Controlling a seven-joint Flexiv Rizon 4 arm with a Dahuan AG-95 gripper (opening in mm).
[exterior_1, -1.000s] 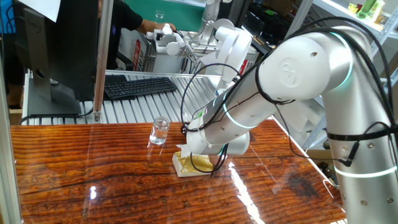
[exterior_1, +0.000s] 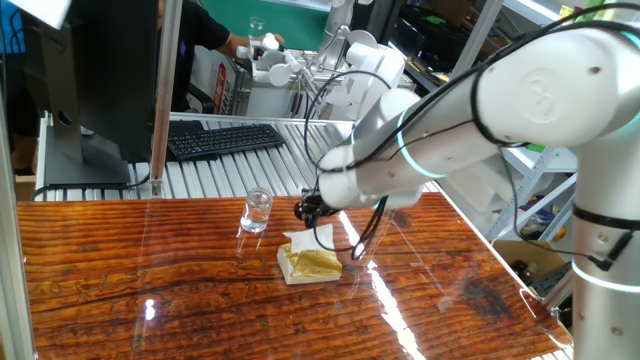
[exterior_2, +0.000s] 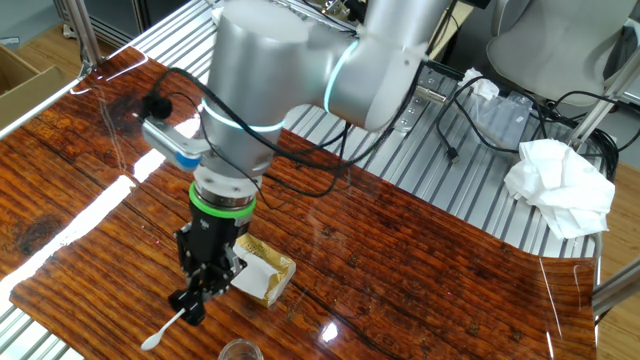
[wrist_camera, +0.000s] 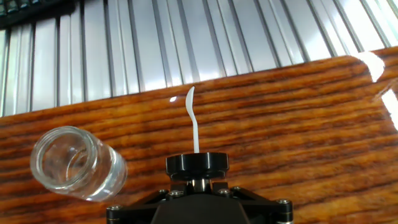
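A thin white spoon-like stick (wrist_camera: 193, 121) juts from between the black fingertips of my gripper, which is shut on it. From the side, the stick (exterior_2: 163, 332) slants down and outward from the gripper (exterior_2: 187, 303), above the table. To the left of the gripper in the wrist view is a clear glass jar (wrist_camera: 78, 165), apart from the stick. The jar (exterior_1: 256, 212) stands upright and seems to hold some clear liquid; only its rim (exterior_2: 240, 350) shows in exterior view 2. In exterior view 1 the stick cannot be made out.
Close to the gripper, a gold-and-white tissue pack (exterior_1: 311, 262) lies on the glossy wooden table (exterior_1: 130, 280). Beyond the table edge are a ribbed metal surface, a keyboard (exterior_1: 225, 141) and a monitor (exterior_1: 95, 80). The table's left part is clear. Cables hang along the arm.
The arm has swung rightward in exterior view 1, and the gripper has shifted slightly right, away from the jar. Jar and tissue pack have stayed in place.
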